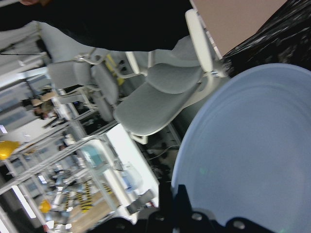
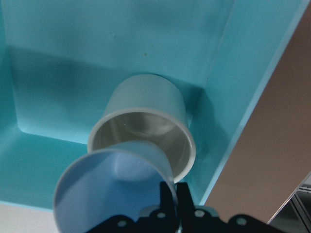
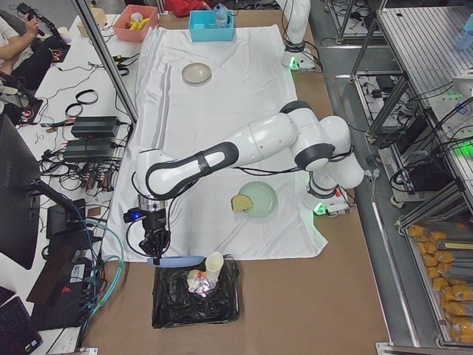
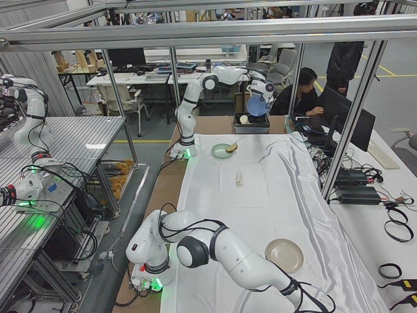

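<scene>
My left gripper (image 3: 157, 248) is shut on a blue plate (image 1: 243, 145), which fills the lower right of the left wrist view and hangs at the black-lined bin (image 3: 192, 310). A white cup (image 3: 213, 266) and crumpled wrapper are in that bin. My right gripper is shut on a blue cup (image 2: 107, 189), held over a white cup (image 2: 141, 92) inside the teal box (image 2: 63, 87). A green plate (image 3: 262, 203) with a yellow sponge-like piece (image 3: 241, 202) lies on the cloth.
A beige plate (image 3: 196, 73) lies on the white cloth (image 3: 207, 126). A red box (image 3: 126, 33) with items stands beside the teal box. The cloth's middle is largely clear. A person sits at the desk beside the table.
</scene>
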